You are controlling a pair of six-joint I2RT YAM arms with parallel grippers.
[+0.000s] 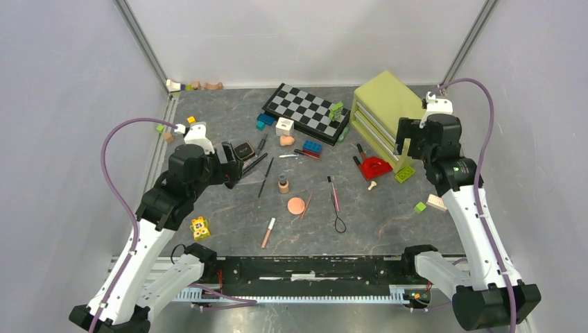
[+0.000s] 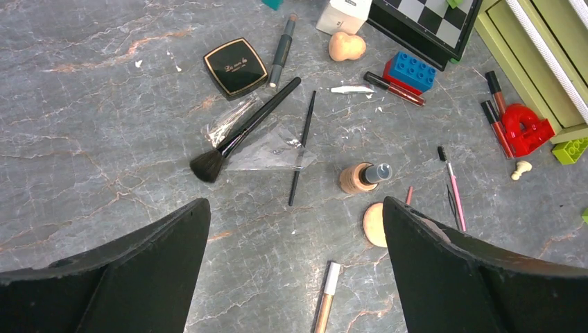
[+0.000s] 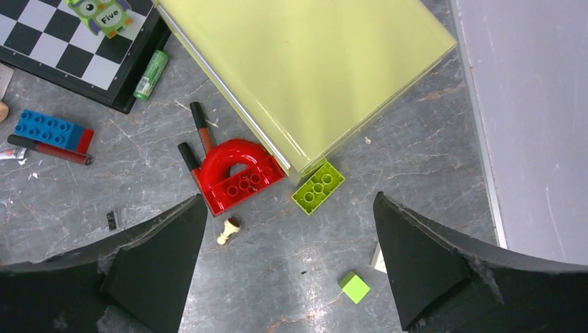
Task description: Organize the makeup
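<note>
Loose makeup lies over the table's middle: a black compact (image 2: 235, 67), a fluffy brush (image 2: 208, 164), a crayon stick (image 2: 282, 48), a thin brush (image 2: 299, 159), a foundation bottle (image 2: 354, 179), a peach puff (image 1: 295, 206), a white-capped stick (image 2: 330, 281), a pink spoolie (image 2: 454, 186) and lip tubes (image 2: 494, 118). My left gripper stands open above this group, nothing between its fingers. My right gripper is open over the right side, near a green drawer cabinet (image 3: 312, 62), nothing held.
A chessboard (image 1: 299, 104) lies at the back. Red and blue blocks (image 3: 48, 125), a red arch (image 3: 229, 156), a green brick (image 3: 318, 187) and a chess piece (image 3: 228, 230) are scattered among the items. The front-left is fairly clear, apart from a yellow toy (image 1: 200, 228).
</note>
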